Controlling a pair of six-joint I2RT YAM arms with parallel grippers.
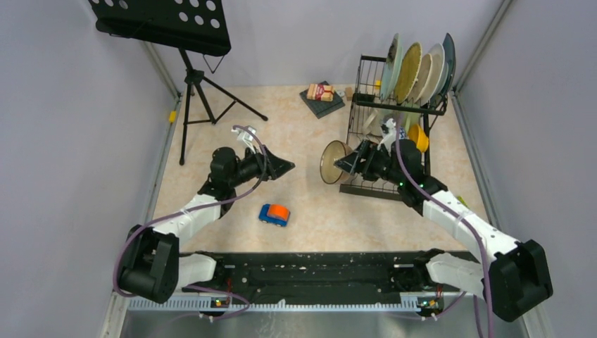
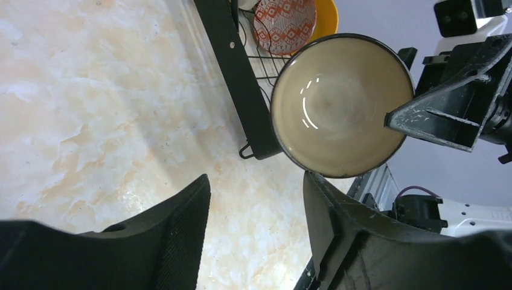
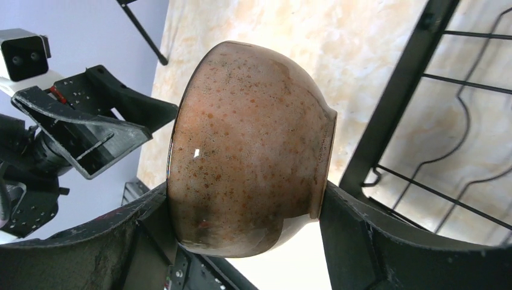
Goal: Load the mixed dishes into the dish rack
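A brown speckled bowl [image 1: 331,163] with a dark rim is held on its side by my right gripper [image 1: 350,160], at the front left of the black dish rack [image 1: 373,190]; in the right wrist view the bowl [image 3: 247,151] fills the space between the fingers. My left gripper stands open, empty, left of the bowl. The rack holds several upright plates [image 1: 407,74] on its upper tier and bowls below, including a yellow one [image 1: 421,139] and an orange-patterned one [image 2: 284,27].
A black music stand [image 1: 193,77] stands at the back left. A blue and orange toy car [image 1: 273,218] lies on the front of the table. A dark pad [image 1: 318,108] with a small packet is at the back. The table's middle left is clear.
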